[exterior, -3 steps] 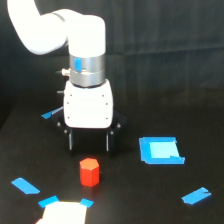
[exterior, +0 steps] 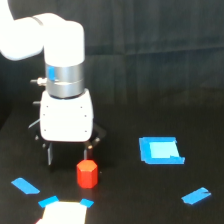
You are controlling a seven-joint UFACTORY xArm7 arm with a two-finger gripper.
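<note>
A red block (exterior: 87, 176) stands on the black table, left of centre and near the front. Just behind it, at table height or close to it, is my white gripper (exterior: 68, 153). Its two dark fingers are spread apart, with nothing visible between them. The right finger (exterior: 86, 153) shows right behind the block's top edge; whether they touch I cannot tell. The left finger (exterior: 50, 153) is well to the block's left.
Blue tape frames a pale square (exterior: 162, 150) on the right. Tape strips lie at the left (exterior: 25, 186) and front right (exterior: 196, 196). A pale object (exterior: 64, 213) sits at the front edge. Between block and square the table is clear.
My gripper has come lower and toward the front, and a little to the left. The red block appears shifted very slightly left and forward.
</note>
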